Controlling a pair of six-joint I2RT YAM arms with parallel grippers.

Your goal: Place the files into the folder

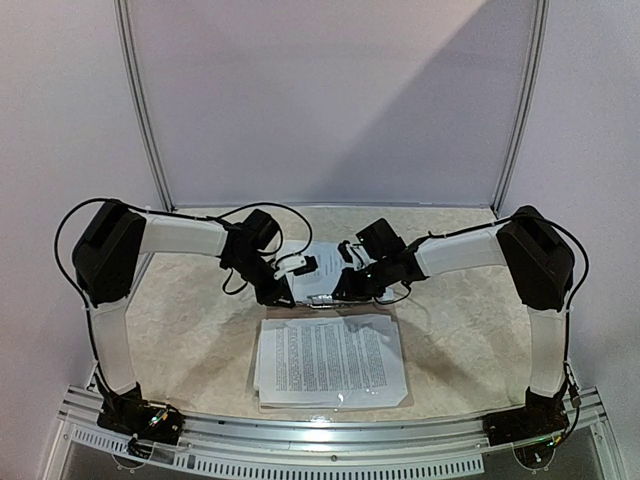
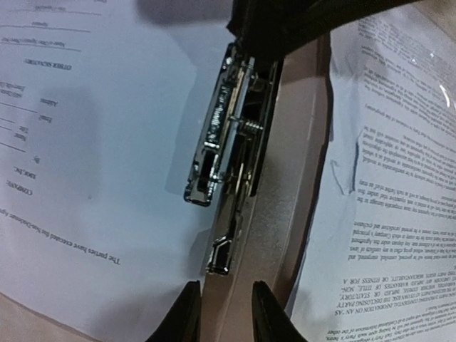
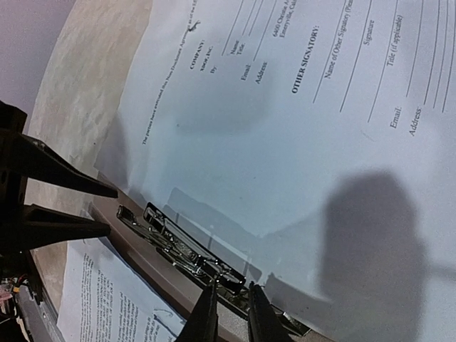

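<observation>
The clear folder [image 1: 320,311] lies spread open at mid-table. Its metal clip [image 2: 228,135] runs along the strip between two sets of papers; the far sheet's edge [image 3: 178,178] meets the clip. My left gripper is partly open near one end of the clip, nothing seen between its fingers. In the right wrist view the tips of my right gripper stand a little apart, right over the other end of the clip [image 3: 189,249]. Whether they touch it I cannot tell. The near stack of printed pages [image 1: 335,355] lies flat on the folder's near half.
Bare table [image 1: 190,330] shows on both sides of the folder. The metal rail [image 1: 330,430] runs along the front edge. The two grippers are close together, with the left one's fingers showing in the right wrist view.
</observation>
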